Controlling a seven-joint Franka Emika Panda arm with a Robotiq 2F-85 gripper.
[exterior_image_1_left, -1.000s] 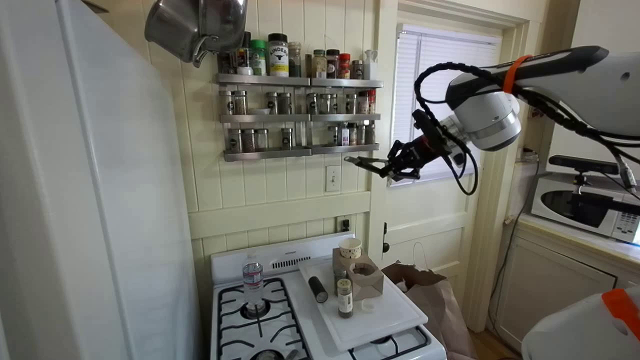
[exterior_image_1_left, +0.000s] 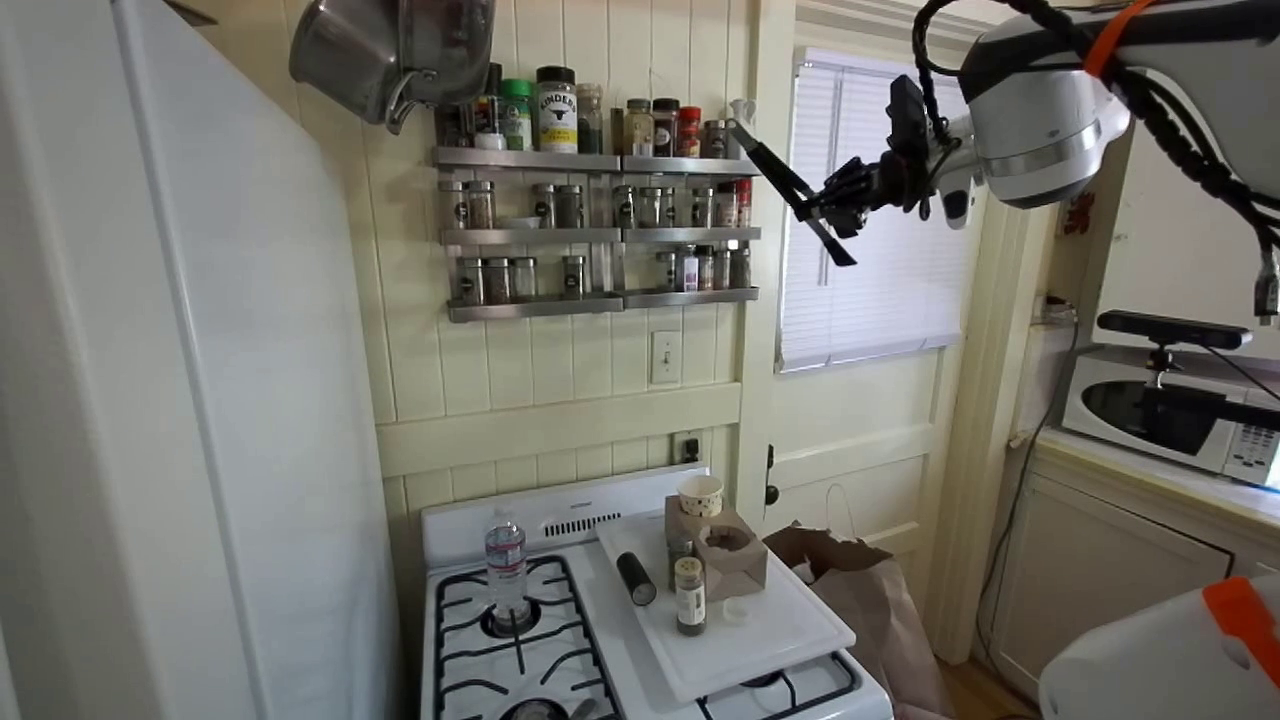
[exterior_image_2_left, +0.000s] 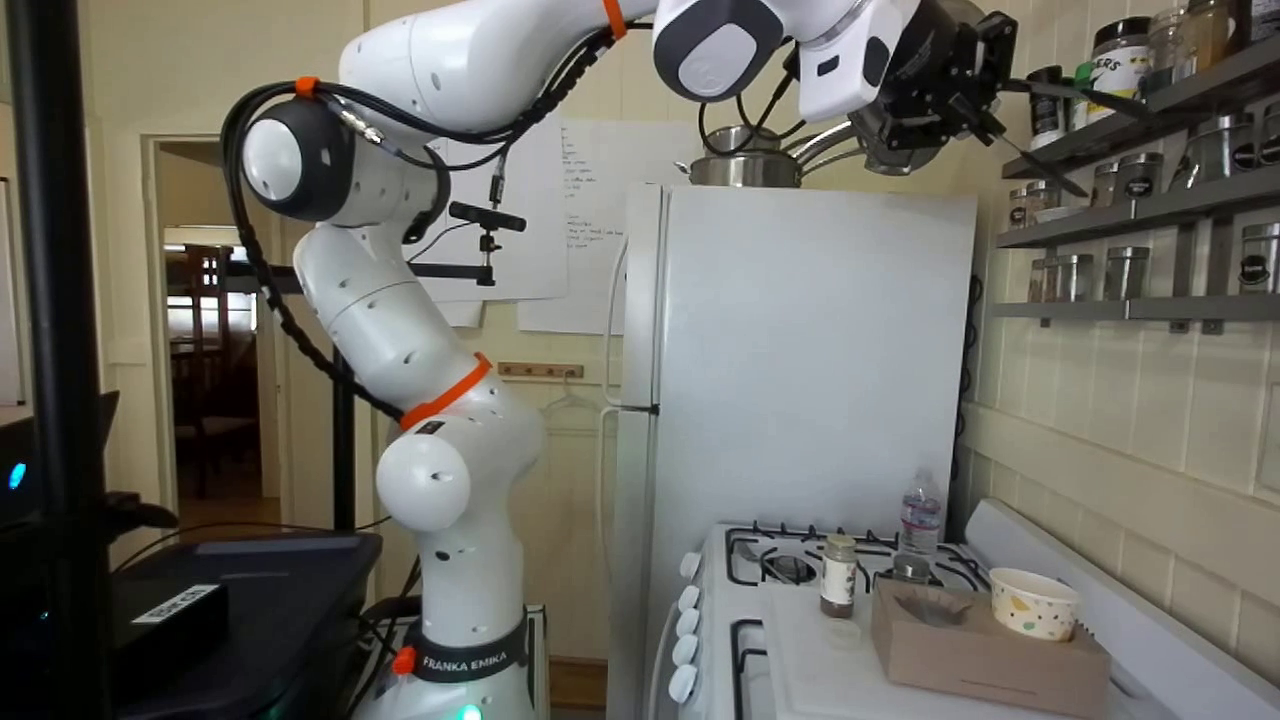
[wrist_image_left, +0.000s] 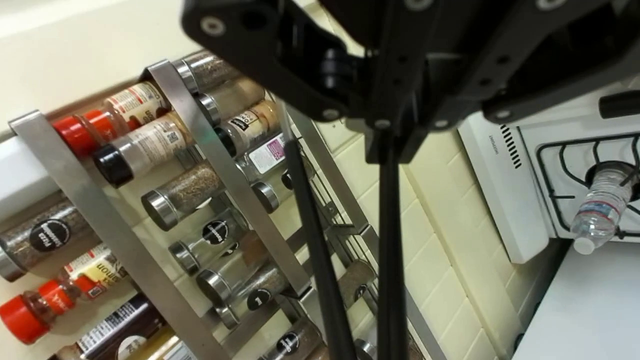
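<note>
In the wrist view my gripper is shut on a long black tool (wrist_image_left: 391, 252), perhaps tongs. One slim arm runs down from between my fingertips; a second with a greyish end slants beside it, and they draw closer toward the lower edge, where the far end is cut off. In the first exterior view the gripper (exterior_image_1_left: 828, 206) is high in front of the window blind, with the tool (exterior_image_1_left: 774, 172) reaching toward the top right end of the spice shelves (exterior_image_1_left: 692, 166). In the second exterior view the gripper (exterior_image_2_left: 990, 84) is left of the shelves.
Jars and bottles fill several shelf sections. The stove (exterior_image_1_left: 462, 536) below holds a water bottle (exterior_image_1_left: 506, 564) and a white board (exterior_image_1_left: 798, 630) with a spice jar (exterior_image_1_left: 690, 596) and a cardboard box (exterior_image_1_left: 738, 564). Pots (exterior_image_1_left: 360, 48) hang at the upper left.
The arm has risen from below shelf level to beside the upper shelves. The tool has swung from nearly level to a diagonal slant. The stove items have not moved.
</note>
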